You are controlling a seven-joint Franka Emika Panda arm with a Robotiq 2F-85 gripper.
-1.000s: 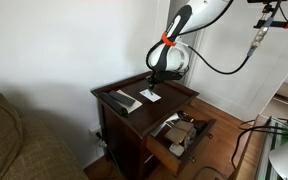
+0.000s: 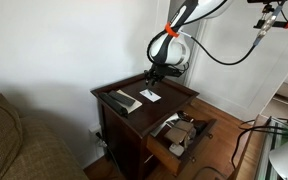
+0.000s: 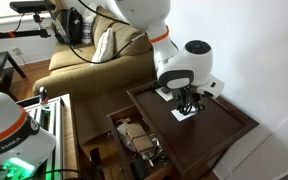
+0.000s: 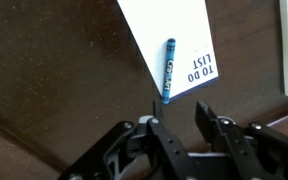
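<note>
A blue crayon (image 4: 169,70) lies on a white sheet printed "TO DO LIST" (image 4: 195,35), its lower tip close to the sheet's edge. The sheet rests on top of the dark wooden cabinet (image 3: 149,99). In the wrist view my gripper is open with nothing between its fingers, and the crayon is ahead of them. Exterior view 1 has the gripper (image 2: 152,82) just above the white sheet (image 2: 150,95). The second exterior view shows the arm partly covering the sheet (image 3: 184,113); the crayon is too small to make out there.
Below the cabinet top, an open drawer (image 2: 166,150) holds several items. A pale book-like object (image 2: 129,100) and a long black object (image 2: 112,104) lie at the top's left end. A brown sofa (image 3: 102,62) stands beyond the cabinet.
My gripper has turned and shifted slightly above the sheet, and its dark body now looks broader in exterior view 1. The sheet, the cabinet and the drawer have not visibly moved.
</note>
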